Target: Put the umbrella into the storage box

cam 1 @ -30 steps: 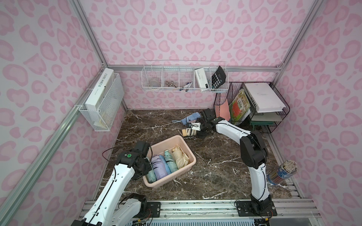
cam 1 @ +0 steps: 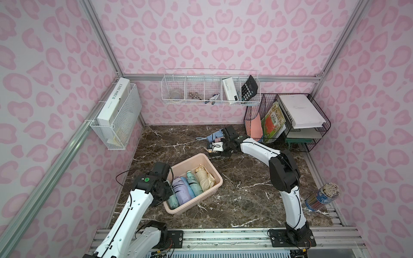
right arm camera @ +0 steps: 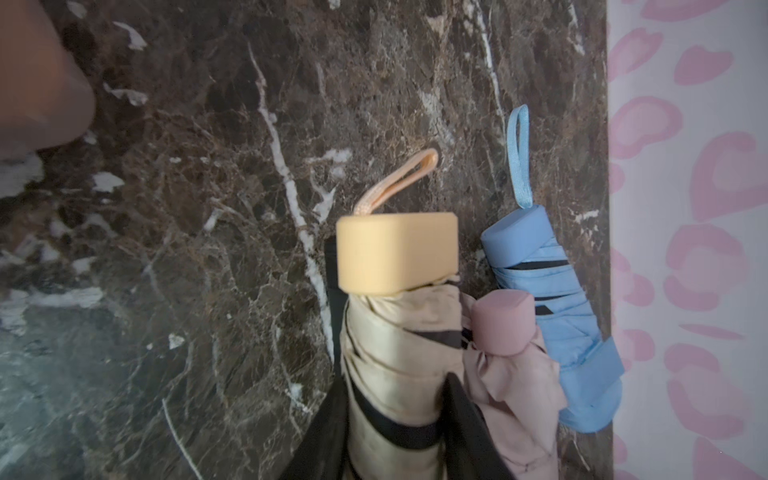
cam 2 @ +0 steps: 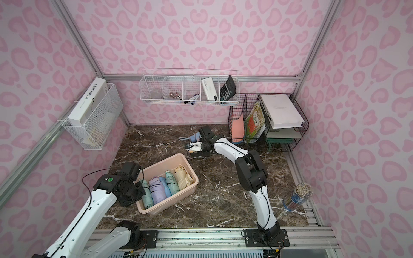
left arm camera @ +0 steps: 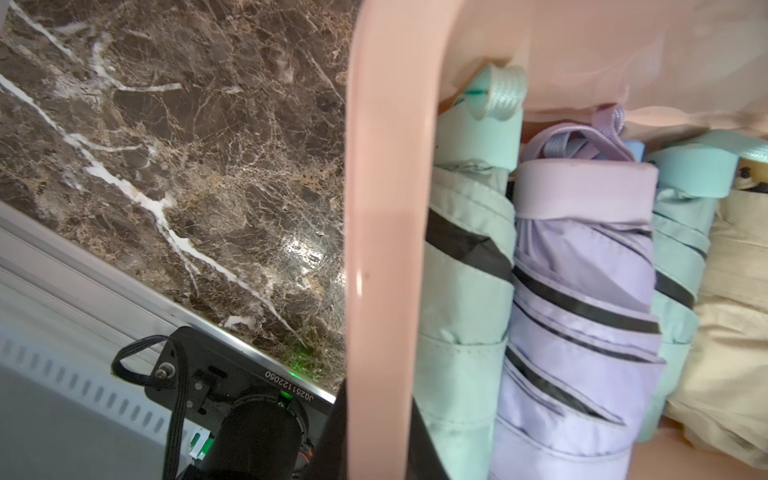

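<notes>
A pink storage box (cam 1: 211, 161) holds several folded umbrellas: mint, lilac, blue and beige. My left gripper is shut on the box's near-left wall (left arm camera: 384, 224). At the back of the table my right gripper has its fingers either side of a beige umbrella with a yellow cap (right arm camera: 397, 252); whether they are closed tight is unclear. A pink umbrella (right arm camera: 504, 324) and a light blue umbrella (right arm camera: 552, 280) lie beside it in the right wrist view.
A black wire file rack (cam 1: 312, 148) stands at the back right, a jar of sticks (cam 1: 321, 197) at the front right. White wire baskets (cam 1: 210, 101) hang on the walls. The table's front middle is clear.
Over the last second my right arm has shifted toward the box and over the beige umbrella, with small back-and-forth movement. The left arm stays at the box wall.
</notes>
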